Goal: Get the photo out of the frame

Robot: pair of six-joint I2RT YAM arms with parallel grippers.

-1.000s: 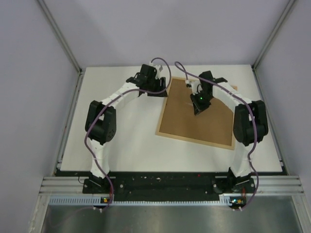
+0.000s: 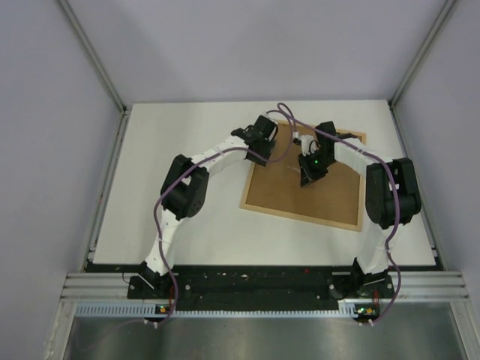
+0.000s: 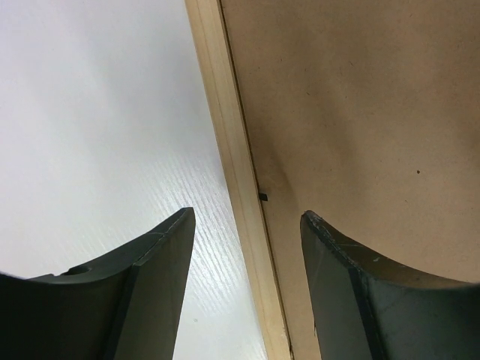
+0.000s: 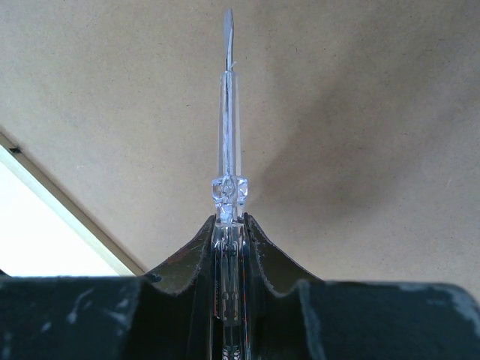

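Note:
The picture frame lies face down, its brown backing board [image 2: 292,191] bordered by a pale wooden edge [image 3: 234,161]. A small black tab [image 3: 263,196] sticks out from that edge over the board. My left gripper is open, its fingers on either side of the wooden edge, one over white table and one over board. A clear-handled screwdriver [image 4: 229,187] with a thin metal blade is between the fingers of my right gripper, which is shut on it above the board. The photo is hidden beneath the backing.
White table [image 2: 172,232] is free to the left and in front of the frame. Another dark tab [image 4: 15,150] shows at the frame's edge in the right wrist view. Purple cables loop over both arms.
Over the last second my left gripper has moved right to the frame's left edge. My right gripper has shifted slightly right and toward the front, still with the screwdriver.

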